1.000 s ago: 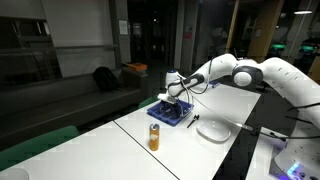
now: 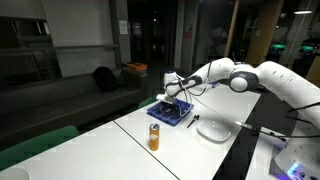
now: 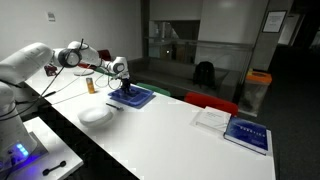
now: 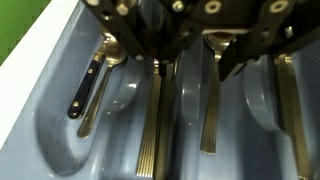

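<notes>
A blue-grey cutlery tray [image 2: 185,117] lies on the white table, with my gripper [image 2: 170,98] low over it. Exterior view 2 shows the same tray [image 3: 140,97] beneath the gripper. In the wrist view its compartments hold a dark-handled utensil [image 4: 84,92], a metal utensil [image 4: 94,108] beside it, ridged metal handles [image 4: 149,130] in the middle and another handle [image 4: 210,120] to their right. Above these, the dark fingers [image 4: 234,58] stand apart, so the gripper is partly open. I see nothing clearly clasped; the fingertips partly hide the utensils' upper ends.
A white plate [image 2: 213,129] and a dark utensil [image 2: 192,121] lie on the table near the tray. An orange bottle [image 2: 154,142] stands closer to the front. In exterior view 2, a blue box [image 3: 247,136] and a white book lie far right, past a wide clear stretch.
The gripper stays over the tray and the arm's pose differs only slightly. Plate, bottle and loose utensil keep their places.
</notes>
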